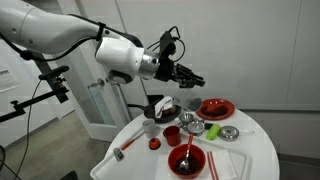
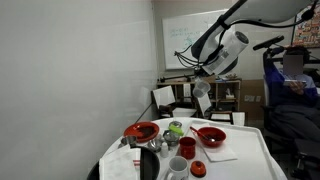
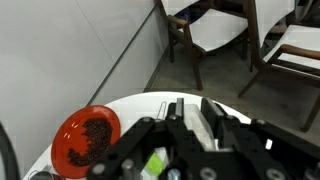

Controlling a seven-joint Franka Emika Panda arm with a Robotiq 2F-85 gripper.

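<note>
High above the white round table, my gripper hangs with its fingers pointing away from the arm. Its fingers are closed on a pale greyish object, which dangles just below the fingers in the second exterior view. What this object is cannot be made out clearly. In the wrist view the gripper shows a light strip of the object between dark fingers, above the table's far edge. The held object is clear of everything on the table.
A red bowl with a utensil, a red cup, a white mug, a green item and a red plate with dark bits crowd the table. A black pan sits at one side. Chairs stand beyond.
</note>
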